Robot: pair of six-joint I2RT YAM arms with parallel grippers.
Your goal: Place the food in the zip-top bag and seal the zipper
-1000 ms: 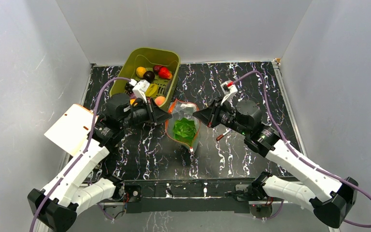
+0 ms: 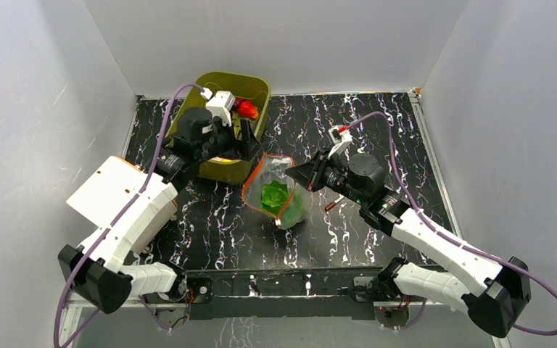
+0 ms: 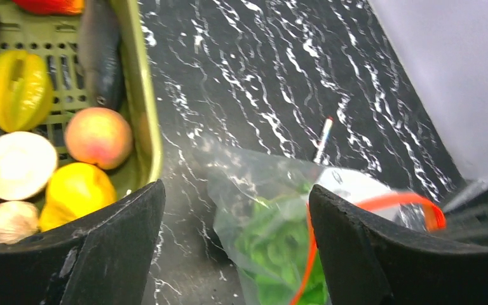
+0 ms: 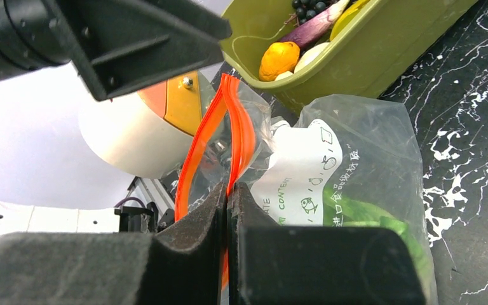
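Observation:
The clear zip bag [image 2: 275, 188] with orange zipper and green leafy food inside stands mid-table. My right gripper [image 2: 290, 171] is shut on its rim; in the right wrist view the orange zipper [image 4: 241, 136] runs into the shut fingertips [image 4: 248, 216]. My left gripper [image 2: 250, 145] is open above and left of the bag, over the right side of the olive bin [image 2: 254, 81]; in the left wrist view its fingers [image 3: 381, 248] are wide apart. The bin holds fruit and vegetables, including an orange peach [image 3: 98, 136] and yellow peppers [image 3: 76, 194].
A white board with orange edge [image 2: 105, 192] lies at the left edge. A pen-like tool [image 2: 331, 206] lies right of the bag. The back right of the table is clear; grey walls enclose the workspace.
My left gripper has moved back from the bag toward the bin and now stands open. The right gripper and bag have shifted slightly left.

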